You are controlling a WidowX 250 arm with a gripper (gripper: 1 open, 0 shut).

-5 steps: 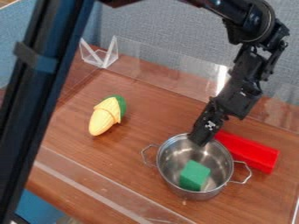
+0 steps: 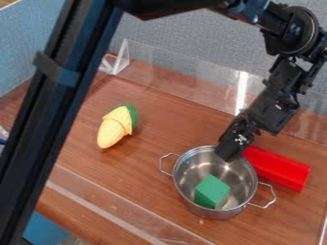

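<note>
A steel pot (image 2: 196, 167) with two wire handles stands at the lower right of the wooden table, a green block (image 2: 212, 191) inside it. My black gripper (image 2: 230, 149) is over the pot's back rim, pointing down; its fingertips are small and dark, so their spacing is hard to make out. A red block (image 2: 280, 170) lies just behind and right of the pot, partly hidden by the gripper. A toy corn cob (image 2: 117, 127) with green husk lies to the left.
Clear panels and a clear triangular stand (image 2: 115, 60) edge the back of the table. My dark arm fills the left foreground. Bare table (image 2: 147, 196) lies left of the pot.
My gripper has shifted very slightly right near the pot's back rim. The other objects look almost unchanged.
</note>
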